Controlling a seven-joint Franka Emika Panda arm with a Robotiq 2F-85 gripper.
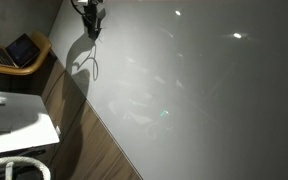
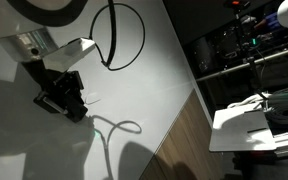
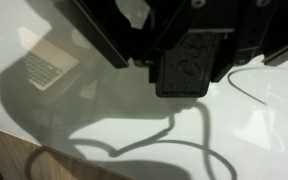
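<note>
My gripper is shut on a dark block [image 3: 182, 78] with a rough, textured face, seen in the wrist view. What the block is I cannot tell. It hangs over a glossy pale surface [image 1: 184, 80], where the shadows of arm and cable fall. In exterior view 1 the gripper [image 1: 93, 33] is at the top left, near the surface's left edge. Exterior view 2 shows it at the left, low over the surface, its fingertips dark and hard to make out. A small green mark [image 1: 164, 113] lies on the surface, well away from the gripper.
A wooden strip [image 1: 96, 140] borders the surface. Beyond it are a white table [image 1: 24, 118] and a chair with an open laptop [image 1: 24, 48]. The arm's black cable [image 2: 142, 40] loops out beside it. Most of the surface is clear.
</note>
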